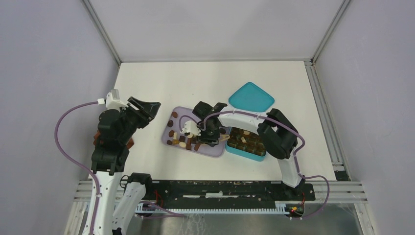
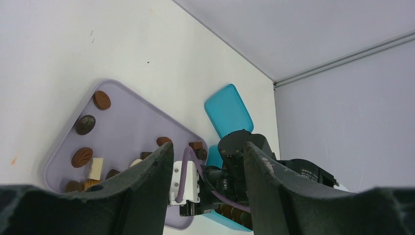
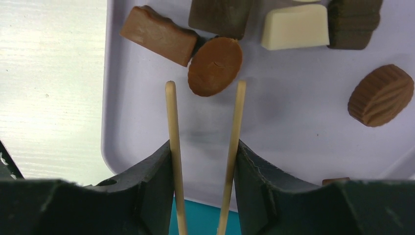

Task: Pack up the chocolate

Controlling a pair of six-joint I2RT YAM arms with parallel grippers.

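Observation:
Several chocolates lie on a lilac tray (image 1: 211, 152) at the middle of the table. My right gripper is over the tray, its two wooden tips apart with nothing held between them. Just ahead of these tips is a round brown chocolate (image 3: 215, 66), against a brown bar (image 3: 159, 35). A white block (image 3: 296, 28) and a ridged brown piece (image 3: 381, 95) lie farther right. Right of the tray stands a turquoise box (image 1: 244, 155) with chocolates in its compartments. Left of the tray, my left gripper hangs open and empty.
Behind the box lies a turquoise lid or tray (image 1: 252, 96). The right arm (image 1: 244, 120) reaches across the box and covers part of the tray. Bare table shows behind the tray and along the front.

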